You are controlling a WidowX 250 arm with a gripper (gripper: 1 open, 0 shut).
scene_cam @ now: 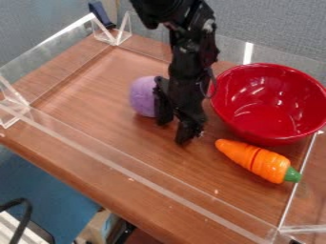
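Observation:
The black gripper (176, 111) is lowered at the middle of the wooden table, its fingers down near the surface beside a purple round object (144, 95), which it partly hides. Whether the fingers are shut or hold the object is unclear. A red bowl (268, 102) stands to the right of the gripper, very close to it. An orange toy carrot (254, 159) with a green tip lies in front of the bowl.
Clear plastic walls (140, 179) edge the wooden table (102, 133). The left and front parts of the table inside them are clear. A grey wall stands behind.

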